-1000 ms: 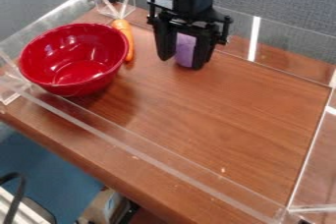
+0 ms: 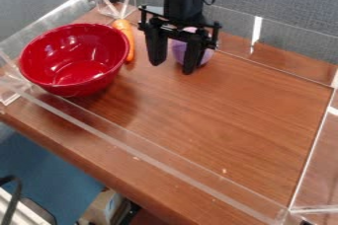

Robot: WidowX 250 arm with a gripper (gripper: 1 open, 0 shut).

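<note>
My black gripper (image 2: 175,51) hangs over the back middle of the wooden table, its two fingers apart. A purple object (image 2: 188,49) is just behind it, partly hidden by the fingers; I cannot tell whether it touches them. A large red bowl (image 2: 74,63) sits at the left, and an orange carrot-like object (image 2: 126,34) lies beside it toward the back.
Clear plastic walls (image 2: 271,30) border the table (image 2: 224,130). The middle and right of the tabletop are bare. A small dark blue object stands at the back left corner.
My gripper has shifted left and slightly down in the picture, and the purple object is now more visible behind it.
</note>
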